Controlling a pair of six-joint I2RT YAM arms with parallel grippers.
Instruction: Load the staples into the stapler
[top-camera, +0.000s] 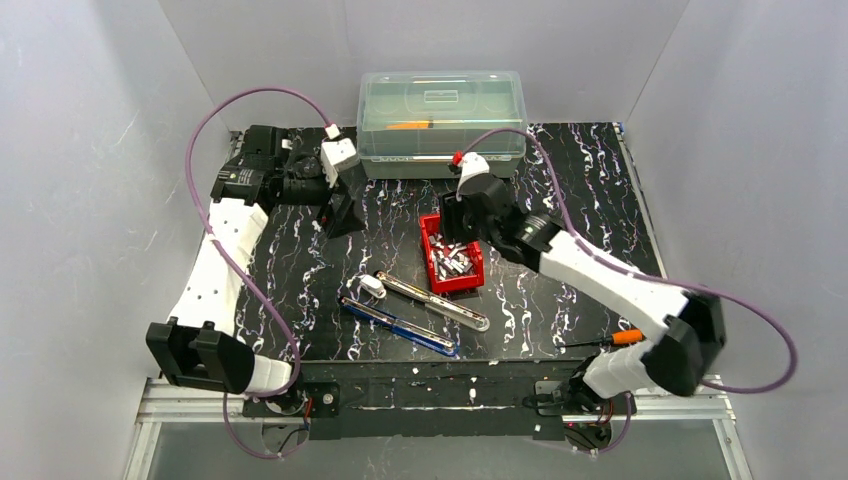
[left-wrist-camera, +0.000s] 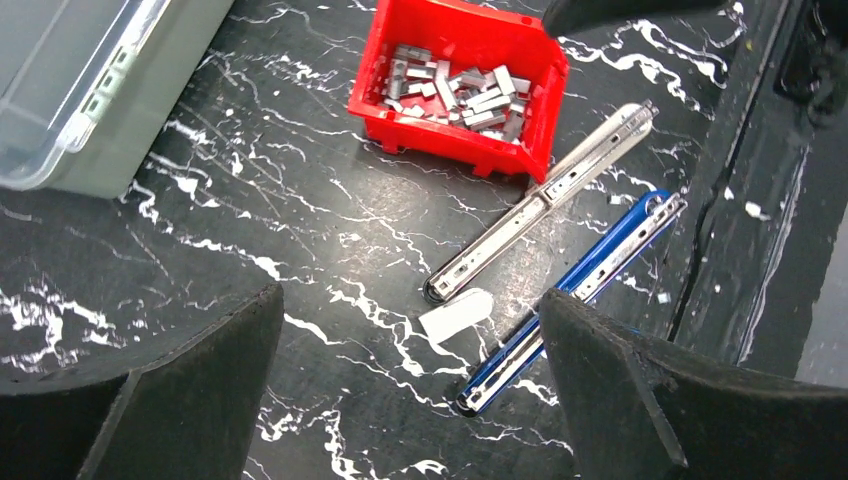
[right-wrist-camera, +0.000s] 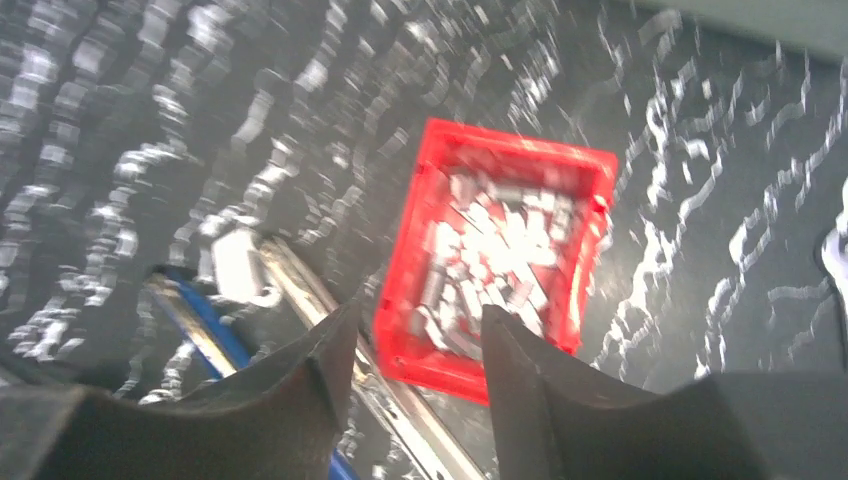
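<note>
Several small staple strips (left-wrist-camera: 490, 98) lie loose in a red bin (left-wrist-camera: 455, 143) at mid-table. Two staplers, one blue and one silver-white, lie opened out flat side by side in front of the bin. By their left ends rests a small white piece (left-wrist-camera: 456, 315). My left gripper (top-camera: 341, 219) hovers left of the bin, open and empty. Over the bin's far end is my right gripper, its fingers parted with nothing between them. In the blurred right wrist view the bin lies beyond its fingertips.
A lidded grey-green toolbox (top-camera: 440, 170) stands against the back wall. An orange-handled screwdriver (top-camera: 625, 337) lies at front right. A whitish object (right-wrist-camera: 836, 262) shows partly at the right wrist view's edge. The table left of the bin is clear.
</note>
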